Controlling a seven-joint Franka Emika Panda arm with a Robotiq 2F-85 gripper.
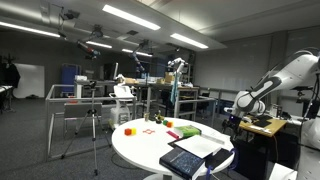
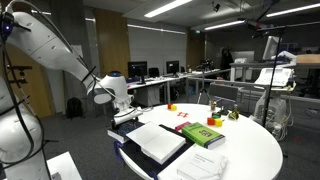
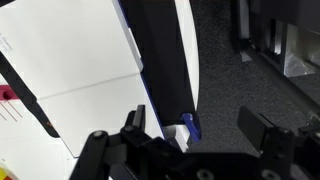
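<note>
My gripper [image 2: 119,118] hangs in the air near the left edge of the round white table. In the wrist view its black fingers [image 3: 132,140] stand wide apart along the lower edge, nothing visible between them. Below lies a black tray or case [image 3: 165,62] carrying white panels [image 3: 100,105]. From the other side, the white panel [image 2: 157,142] lies on the dark case near the table's edge. A small blue thing [image 3: 191,126] sits by the case's edge, close to the gripper.
A green box or book [image 2: 201,135] lies beyond the panel, with red and yellow items [image 2: 214,122] near it. White objects [image 2: 203,163] rest at the near right. The table's far middle holds several small items. A tripod [image 1: 94,130] stands on the floor beside the table.
</note>
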